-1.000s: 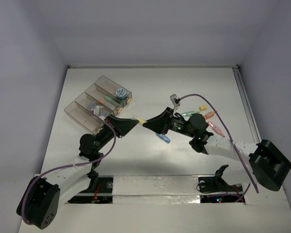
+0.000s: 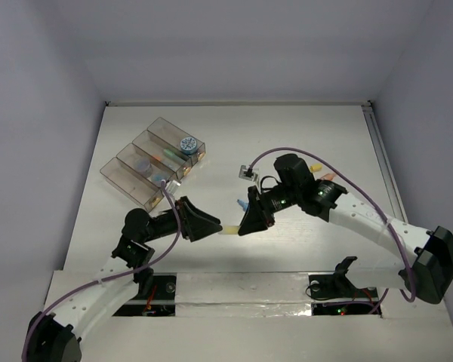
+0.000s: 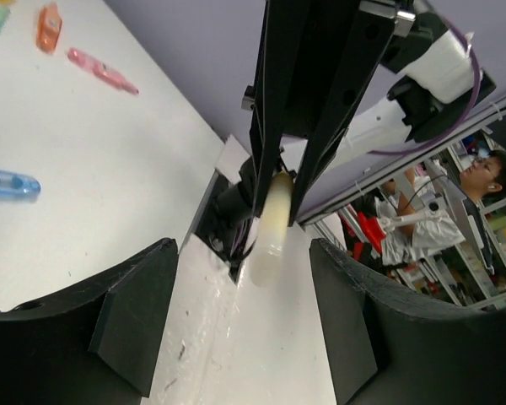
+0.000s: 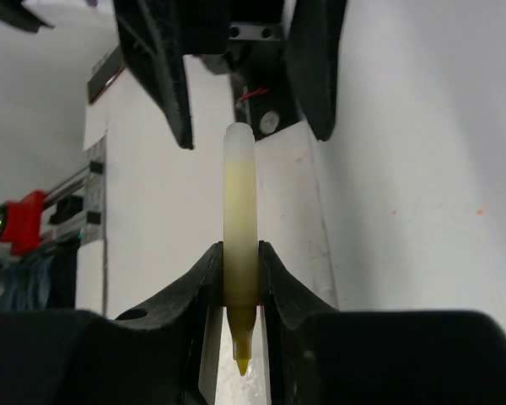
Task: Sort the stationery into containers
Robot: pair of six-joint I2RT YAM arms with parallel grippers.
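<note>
My right gripper [image 2: 249,226] is shut on a slim pale yellow pen [image 4: 240,211], also seen as a pale barrel [image 3: 271,232] pointing toward my left gripper [image 2: 211,226], which stands open just short of it. A compartmented clear container [image 2: 121,181] at the left holds a round blue-patterned item [image 2: 188,145] and small coloured pieces. A blue item [image 3: 8,184], a pink one [image 3: 101,72] and an orange one [image 3: 49,29] lie on the white table [image 3: 84,228].
A small yellow piece [image 2: 315,167] lies at the right beside the right arm. The back middle of the table is clear. The table's front edge [image 2: 241,275] runs some way in front of both grippers.
Both grippers have moved toward the front of the table, the pale pen travelling along in my right one.
</note>
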